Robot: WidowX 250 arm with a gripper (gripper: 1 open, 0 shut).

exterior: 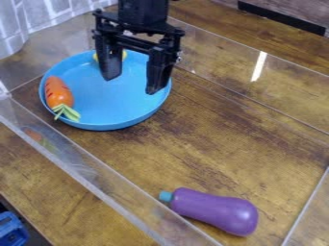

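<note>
My black gripper (pixel 135 67) hangs over the blue bowl (pixel 115 110), its two fingers spread apart on either side. An orange toy carrot (pixel 58 94) with pale green leaves lies at the bowl's left. A yellow round toy (pixel 95 54) is mostly hidden behind the gripper's left finger. A purple toy eggplant (pixel 213 210) with a teal tip lies on the wooden table at the bottom right.
Clear plastic edges cross the lower left and the far right. A blue object (pixel 11 231) sits in the bottom left corner. The table right of the bowl is bare.
</note>
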